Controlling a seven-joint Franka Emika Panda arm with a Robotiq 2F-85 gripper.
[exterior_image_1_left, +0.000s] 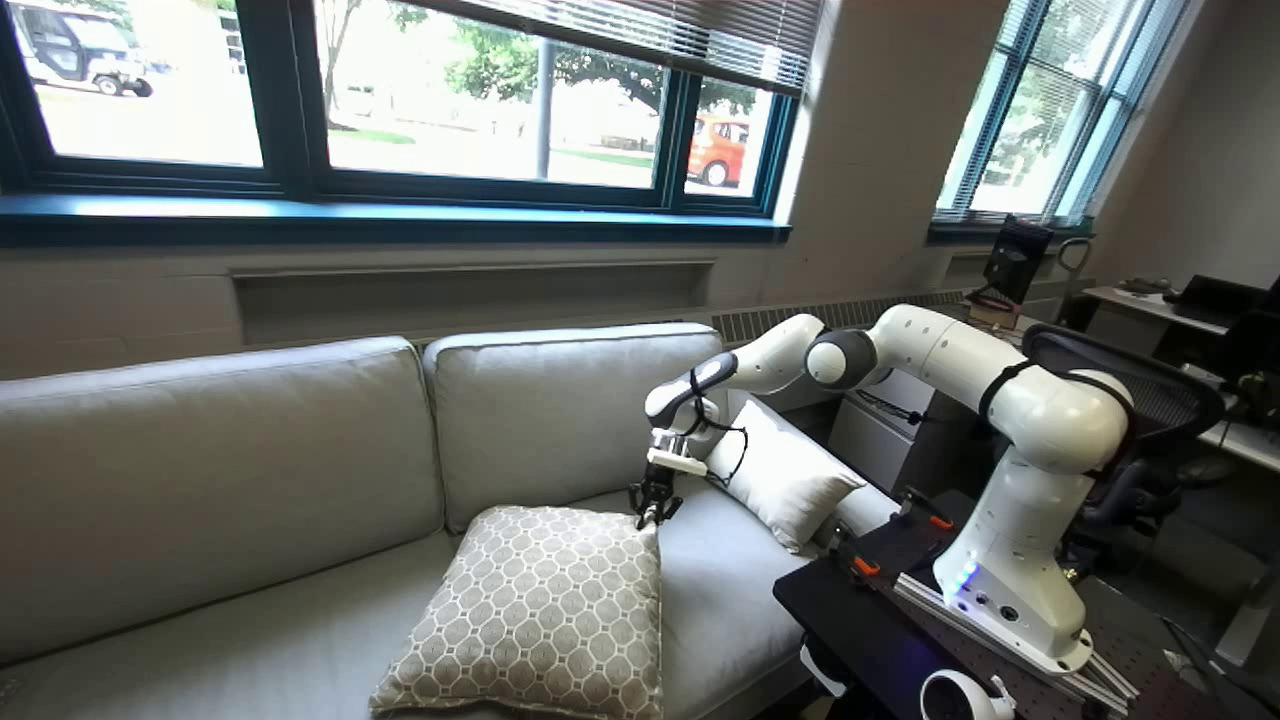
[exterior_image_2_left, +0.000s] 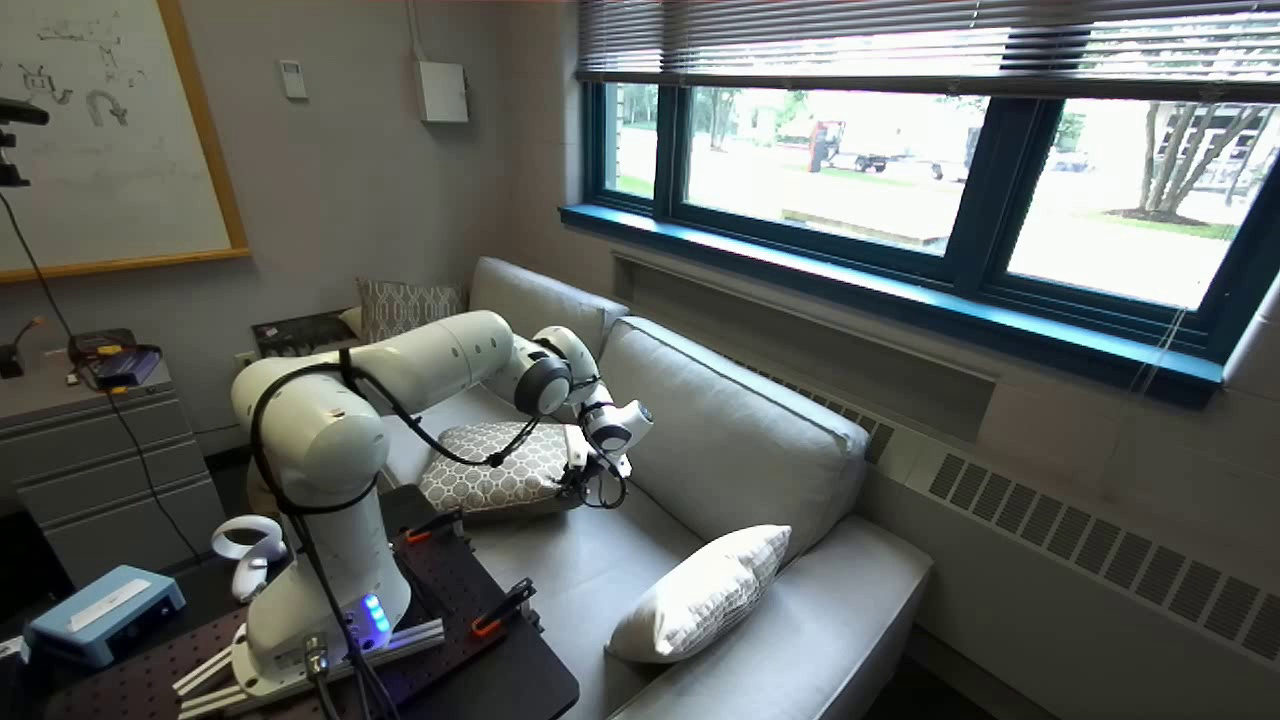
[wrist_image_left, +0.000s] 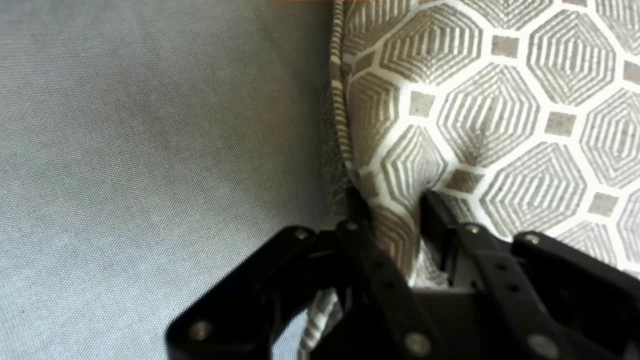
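Observation:
A beige pillow with a white honeycomb pattern (exterior_image_1_left: 540, 612) lies on the sofa seat (exterior_image_1_left: 288, 624). My gripper (exterior_image_1_left: 649, 520) points down at its back right corner. From exterior view 2, the arm partly covers the same pillow (exterior_image_2_left: 498, 462), with the gripper at its right end. Close up in the wrist view, my black fingers (wrist_image_left: 439, 228) stand a little apart on either side of a bunched fold of the pillow's fabric (wrist_image_left: 393, 231). Whether they press firmly on the fold cannot be told, as the tips are sunk in the cloth.
A white pillow (exterior_image_1_left: 780, 474) leans against the sofa's right arm. Sofa back cushions (exterior_image_1_left: 564, 420) rise behind the gripper. The black robot table (exterior_image_1_left: 828, 600) stands at the right front. Bare seat extends to the patterned pillow's left.

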